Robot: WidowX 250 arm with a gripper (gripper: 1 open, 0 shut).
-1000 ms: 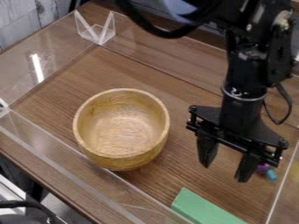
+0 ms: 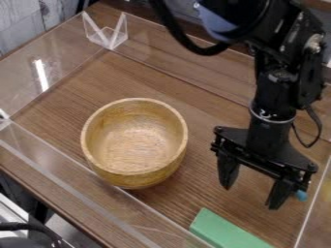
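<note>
The black gripper [image 2: 253,170] hangs low over the wooden table at the right, its fingers pointing down and spread open; I see nothing clearly held between them. A small blue object [image 2: 300,194] lies just right of it, partly hidden by the right finger. A green block [image 2: 230,231] lies in front of the gripper at the bottom edge. A yellow bowl [image 2: 134,140] sits to the gripper's left.
A clear wire-like holder [image 2: 104,29] stands at the back left. The table's back and left are mostly bare. A transparent rim runs along the left and front edge.
Over the last second the gripper has shifted slightly and tilted. The small object at its right is now more covered by the finger.
</note>
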